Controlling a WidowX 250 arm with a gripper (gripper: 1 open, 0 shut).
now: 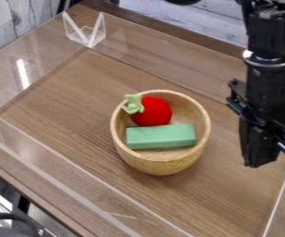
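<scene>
A wooden bowl [167, 162] sits near the middle of the wooden table. It holds a red round object [154, 113] with a pale green top and a green rectangular block [161, 136]. My black gripper [250, 148] hangs at the right, beside the bowl and apart from it. Its fingers are dark, and whether they are open or shut is unclear.
Clear plastic corner pieces [86, 28] stand at the back left. The table [53, 102] is bare to the left of and in front of the bowl. Cables lie past the lower-left edge.
</scene>
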